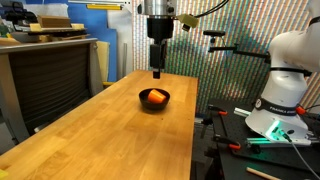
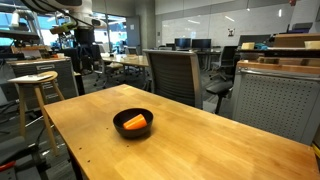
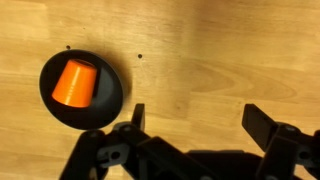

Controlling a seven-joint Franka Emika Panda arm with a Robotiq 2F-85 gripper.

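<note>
An orange cup (image 3: pixel 75 83) lies on its side in a round black bowl (image 3: pixel 110 98), at the left of the wrist view. The same bowl (image 2: pixel 139 132) and cup (image 2: pixel 135 122) rest on the wooden table in exterior view 2. High above the table hangs my gripper, open, with only bare wood showing between its fingers. It is clear of the bowl (image 1: pixel 166 99) and the cup (image 1: pixel 156 96) in exterior view 1.
Wide stretches of the wooden table (image 1: pixel 95 130) are bare. An office chair (image 2: pixel 172 75) stands behind the table, and a grey case (image 2: pixel 270 98) is at the right. A white arm-like device (image 1: pixel 275 110) stands beside the table.
</note>
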